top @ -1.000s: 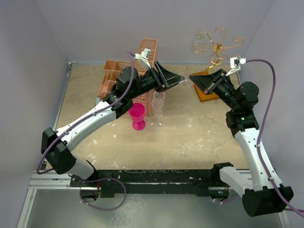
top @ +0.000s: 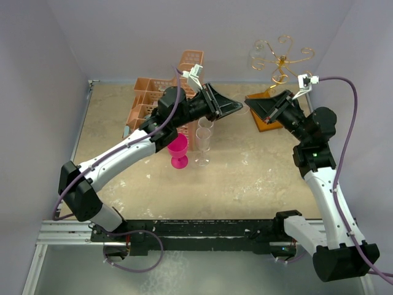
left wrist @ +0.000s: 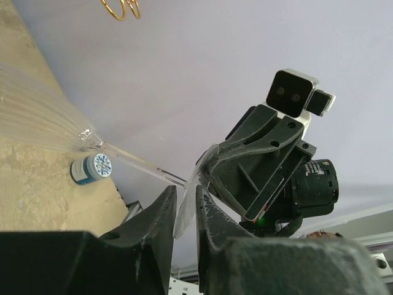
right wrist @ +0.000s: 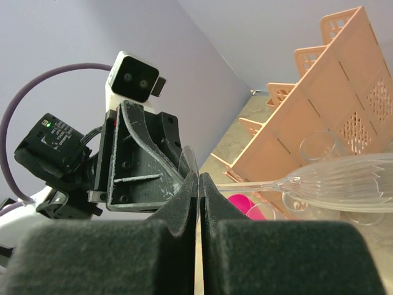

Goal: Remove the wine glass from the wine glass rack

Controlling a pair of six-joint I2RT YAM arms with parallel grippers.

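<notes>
A clear wine glass [left wrist: 43, 110] lies sideways between my two grippers, its stem running to the right gripper. In the left wrist view the fingers of my left gripper are close together around a thin clear edge, apparently the glass's foot; whether they grip it is unclear. My right gripper is shut at the glass's foot end, with the clear disc at its fingertips. In the top view the gold wine glass rack [top: 282, 61] stands at the back right, with a glass [top: 256, 56] hanging on its left.
A peach crate rack [top: 147, 92] fills the back left. Pink goblet [top: 178, 147] and clear glasses [top: 202, 138] stand before it. A small jar [left wrist: 89, 169] sits on the table. The front middle of the table is clear.
My left arm and gripper have shifted slightly right and down toward the right gripper in the top view. The right arm has barely moved.
</notes>
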